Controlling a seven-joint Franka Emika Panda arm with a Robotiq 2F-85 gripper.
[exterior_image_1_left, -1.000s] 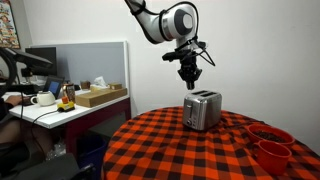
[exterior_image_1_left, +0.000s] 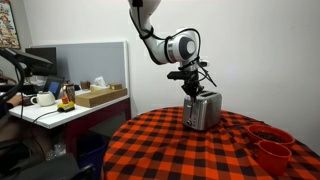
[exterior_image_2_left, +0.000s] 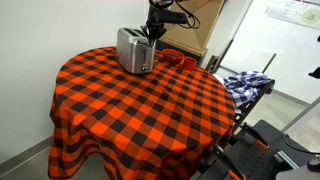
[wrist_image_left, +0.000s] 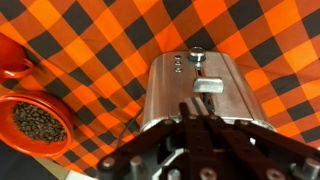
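Observation:
A silver toaster (exterior_image_1_left: 203, 112) stands upright on a round table with a red-and-black checked cloth. My gripper (exterior_image_1_left: 191, 95) has its fingers pointing down at the toaster's near end. In exterior view 2 the gripper (exterior_image_2_left: 151, 40) is right at the toaster (exterior_image_2_left: 133, 52), by its upper end. From above, the toaster's end shows a knob (wrist_image_left: 196, 54), small buttons and a lever (wrist_image_left: 208, 84); the gripper's fingertips (wrist_image_left: 196, 107) lie close behind the lever. The fingers are shut, and nothing shows between them. Whether they touch the lever I cannot tell.
Right of the toaster are a red bowl of coffee beans (wrist_image_left: 40, 121) and a red cup (exterior_image_1_left: 272, 157). The checked tablecloth (exterior_image_2_left: 140, 105) is clear in front. A side desk (exterior_image_1_left: 62, 112) holds a mug and boxes.
My arm has come down from above the toaster to its near end. The toaster, bowl and cup stand where they were.

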